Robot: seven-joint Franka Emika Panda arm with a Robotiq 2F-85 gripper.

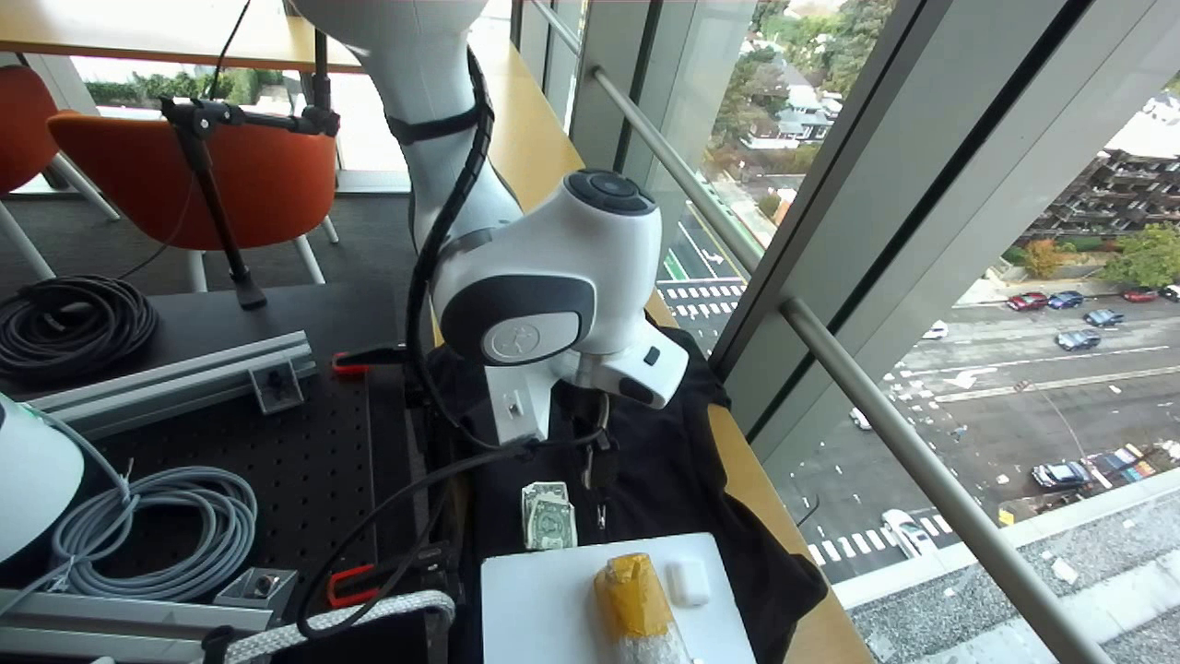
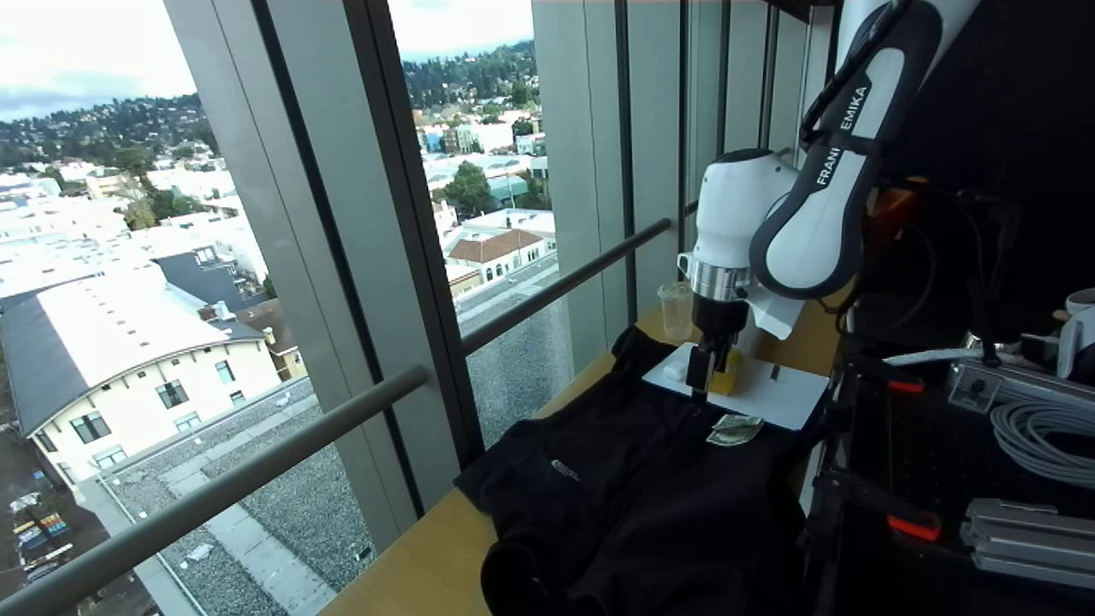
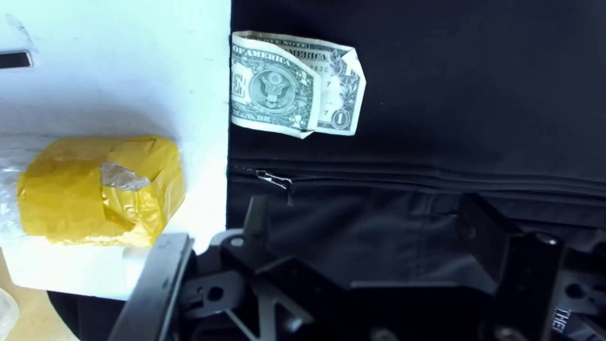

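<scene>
My gripper is open over the black jacket [image 3: 483,91], nothing between its fingers. The jacket's zipper pull [image 3: 274,179] lies just ahead of the left finger [image 3: 257,219] in the wrist view. A folded dollar bill [image 3: 272,91] rests on the jacket beside the edge of a white board [image 3: 199,74]. On that board sit a yellow-wrapped package [image 3: 74,193] and a small white case [image 1: 688,582], which my left finger partly hides in the wrist view. From the second exterior view, the gripper [image 2: 708,371] hangs near the board and bill.
A clear plastic cup [image 2: 677,310] stands beyond the board. The window railing [image 1: 885,398] runs along one side. Opposite are a black perforated board [image 1: 221,443], a coil of grey cable [image 1: 155,520] and red-tipped clamps [image 1: 351,586]. The arm's black cable loops beside the jacket.
</scene>
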